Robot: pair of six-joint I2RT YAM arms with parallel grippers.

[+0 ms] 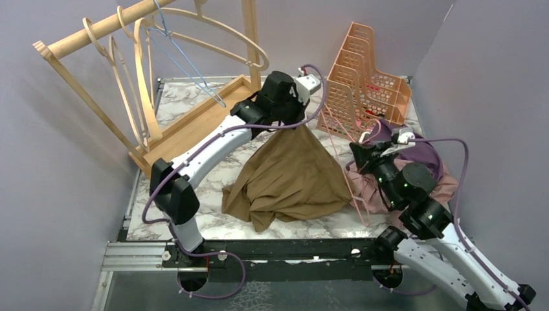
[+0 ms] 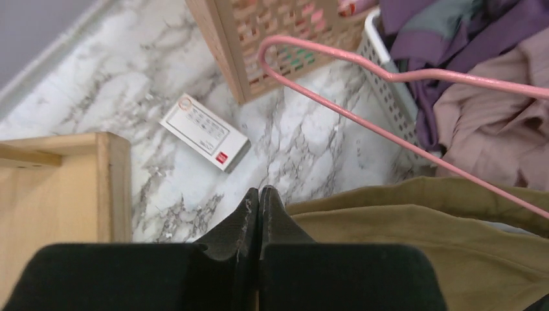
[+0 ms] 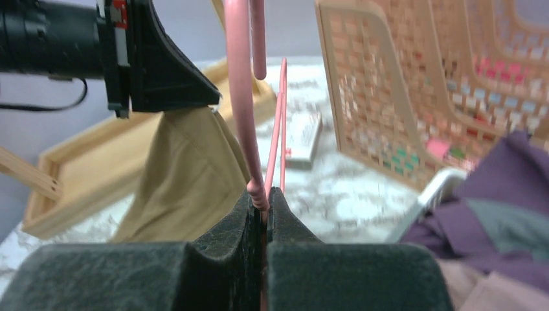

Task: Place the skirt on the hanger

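Observation:
The olive skirt (image 1: 281, 184) is pulled up from the marble table at one corner by my left gripper (image 1: 296, 118), shut on its edge; in the left wrist view the fingers stand closed at the cloth. My right gripper (image 1: 359, 152) is shut on a pink wire hanger (image 3: 243, 110), which slants down beside the skirt toward the table's front in the top view.
A wooden rack (image 1: 94, 35) with hangers and a tray base fills the left. A peach plastic organiser (image 1: 369, 91) stands back right, with purple and pink cloths (image 1: 430, 168) in front. A small white box (image 2: 204, 129) lies between tray and organiser.

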